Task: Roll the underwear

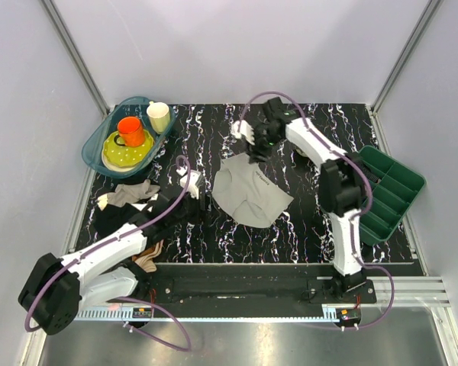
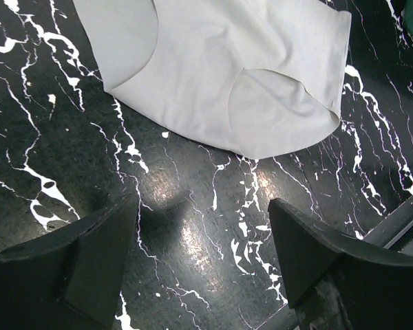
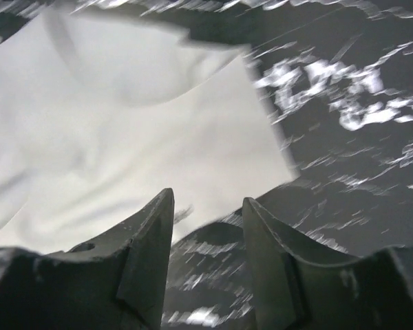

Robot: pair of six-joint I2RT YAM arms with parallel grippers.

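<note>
Grey underwear is spread out on the dark marbled table, its far edge toward the right gripper and its near corner pointing to the table's front. In the left wrist view the underwear lies ahead of my left gripper, whose fingers stand wide apart with bare table between them. My right gripper is over the far edge of the cloth, its fingers apart and nothing gripped between them; that view is blurred. From above, the left gripper sits just left of the cloth.
At the back left is a blue basket with an orange mug and a cream mug. Crumpled clothes lie at left. A green divided box stands at right.
</note>
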